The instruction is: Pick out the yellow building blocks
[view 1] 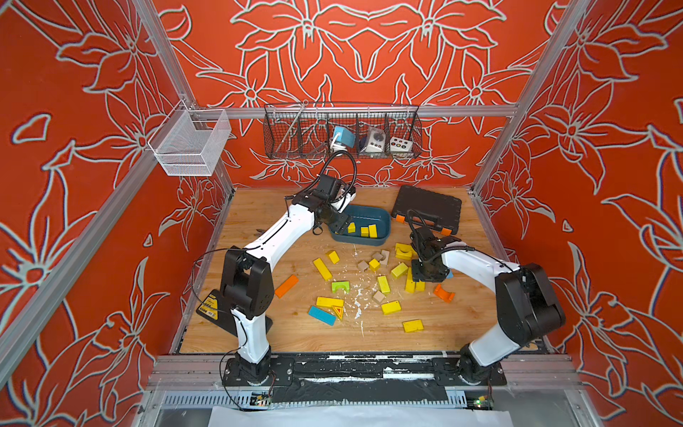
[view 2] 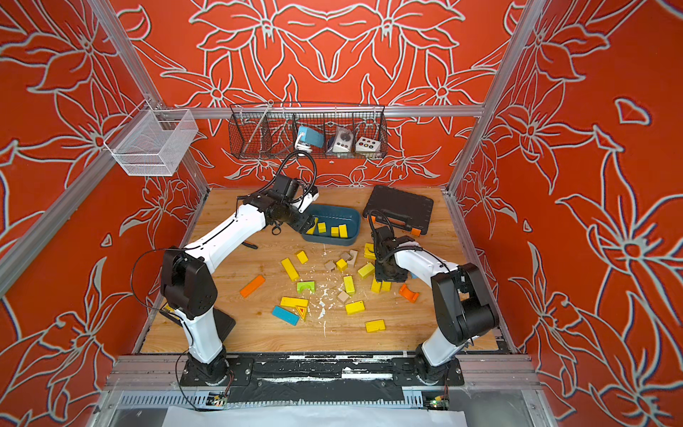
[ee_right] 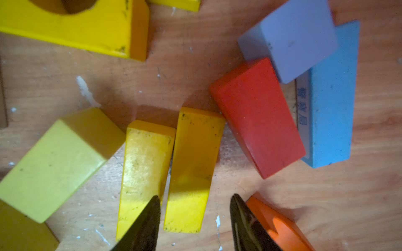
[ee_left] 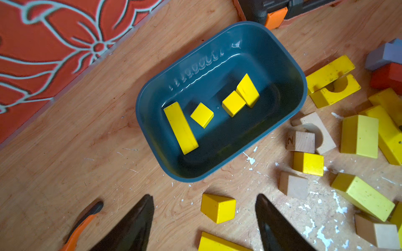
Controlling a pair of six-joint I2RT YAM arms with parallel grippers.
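Observation:
Several yellow blocks lie in the dark teal bin (ee_left: pixel 268 39); more are scattered before it, including a yellow cube (ee_left: pixel 217 208) and a long bar (ee_left: pixel 222 243). My left gripper is open above the table at the bin's near-left side, nothing between its fingers. My right gripper is open over two upright-lying yellow bars (ee_right: pixel 144 171) among the right-hand pile, its fingers at the bottom of its wrist view. A pale yellow block (ee_right: pixel 50 167) lies left of them.
Red (ee_right: pixel 257 117), blue (ee_right: pixel 328 100), orange (ee_right: pixel 274 221) and plain wooden blocks (ee_left: pixel 293 186) mix with the yellow. A black case (view 1: pixel 427 206) lies behind the pile. Wire baskets (view 1: pixel 298 135) hang on the wall. The back-left table is fairly clear.

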